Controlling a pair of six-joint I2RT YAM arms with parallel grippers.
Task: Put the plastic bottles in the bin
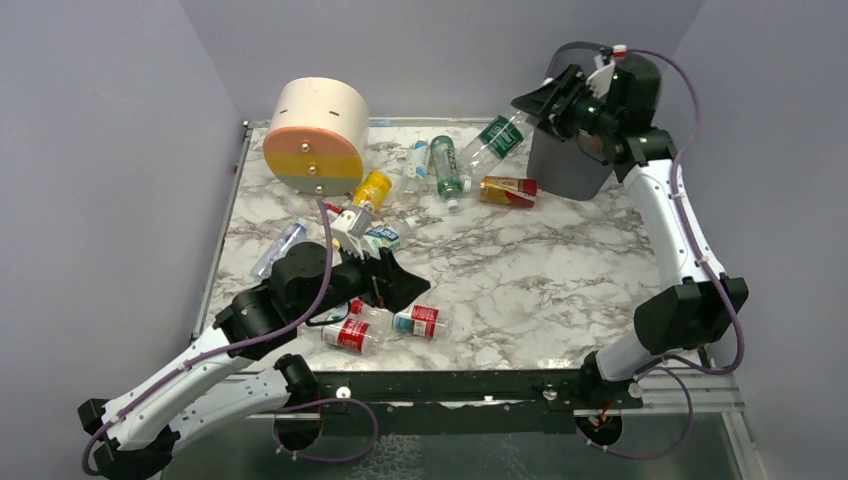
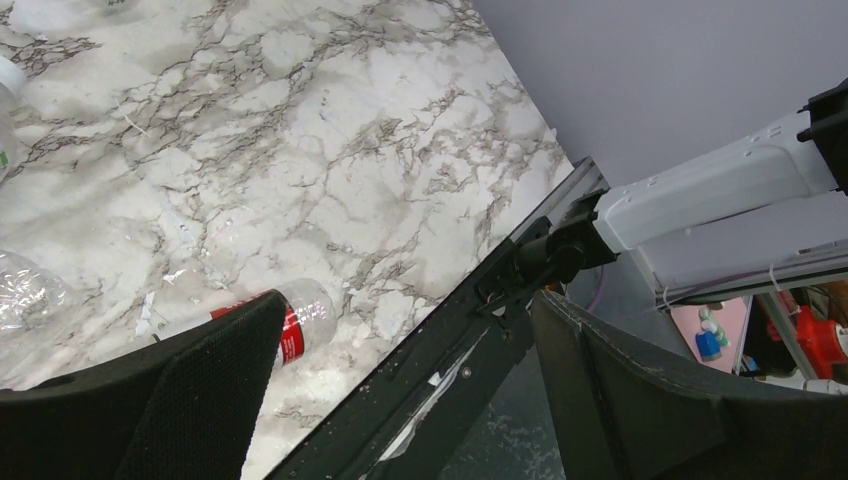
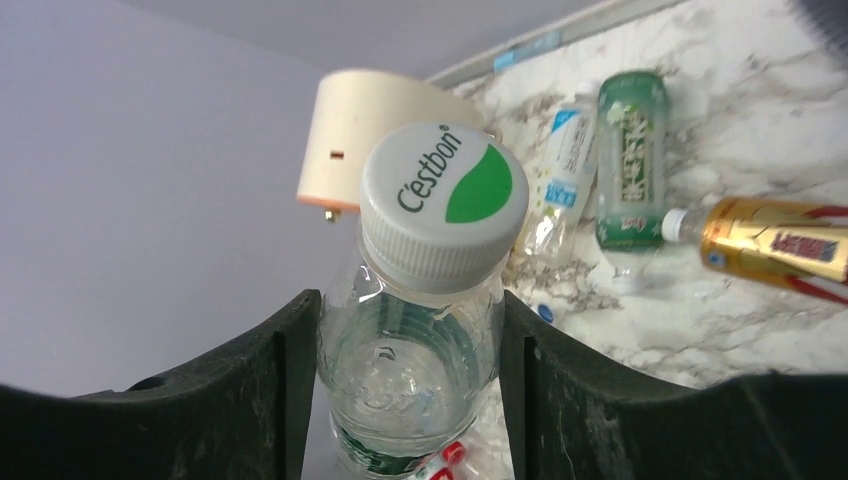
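My right gripper [image 1: 545, 100] is raised at the mesh bin [image 1: 560, 160], shut on a clear C'estbon bottle [image 3: 410, 360] with green label and white cap. My left gripper [image 1: 400, 285] hangs open and empty over the lower left of the table, near red-label bottles [image 1: 420, 320] [image 2: 300, 320]. A green bottle [image 1: 446, 170], a white-blue-label bottle [image 1: 414, 170], a gold-red bottle [image 1: 508, 192] and a yellow bottle [image 1: 372, 190] lie at the back. A clear bottle [image 1: 283, 247] lies at the left.
A cream drum-shaped box [image 1: 315, 120] stands at the back left. Walls enclose the back and sides. The centre-right of the marble table [image 1: 540, 280] is clear.
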